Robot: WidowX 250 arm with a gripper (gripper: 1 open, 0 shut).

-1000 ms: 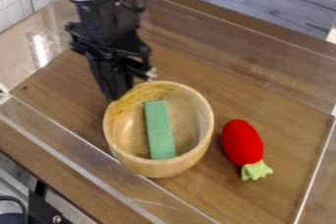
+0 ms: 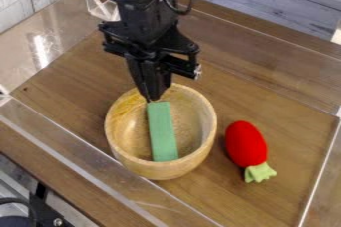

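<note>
My gripper [image 2: 152, 90] is shut, its dark tip hanging over the back rim of a light wooden bowl [image 2: 196, 149], with nothing visible between its fingers. Inside the bowl lies a green block [image 2: 163, 134], long and flat, its far end just below the fingertips. A red radish-like toy [image 2: 246, 143] with pale green leaves rests on the table to the right of the bowl.
The wooden table [image 2: 266, 82] has free room behind and right of the bowl. A clear low edge [image 2: 80, 161] runs along the front left. A white slatted wall stands at the back.
The arm has moved to the right, bringing the gripper over the back of the bowl. The bowl, block and red toy look unmoved.
</note>
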